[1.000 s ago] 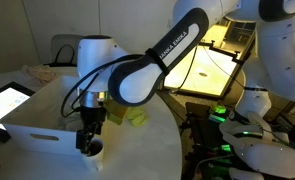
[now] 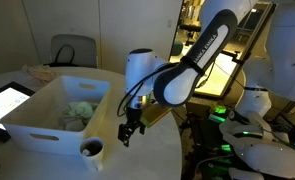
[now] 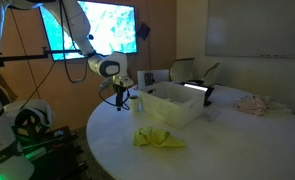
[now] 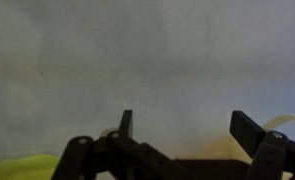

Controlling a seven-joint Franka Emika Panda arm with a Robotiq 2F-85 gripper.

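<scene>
My gripper (image 2: 132, 130) hangs open above the table, to the right of a white cup (image 2: 92, 153), with nothing between its fingers. In the wrist view its two dark fingers (image 4: 126, 124) stand wide apart over bare tabletop. The cup (image 4: 290, 125) shows only as a pale curved rim at the lower right there. A yellow cloth (image 4: 22, 168) enters at the lower left. Exterior view 2 shows that yellow cloth (image 3: 158, 138) crumpled on the open table, while the gripper (image 3: 121, 103) is beside the cup (image 3: 134, 104).
Behind the cup stands a white open box (image 2: 44, 139) with a pale green cloth (image 2: 78, 114) inside. A lit screen (image 2: 2, 105) lies at the left. Pinkish cloth (image 3: 253, 105) rests at the far side of the table. Much of the tabletop (image 3: 222, 145) is clear.
In exterior view 1 my gripper has moved right, from beside the box and above the cup to clear table. The cup and box stay put.
</scene>
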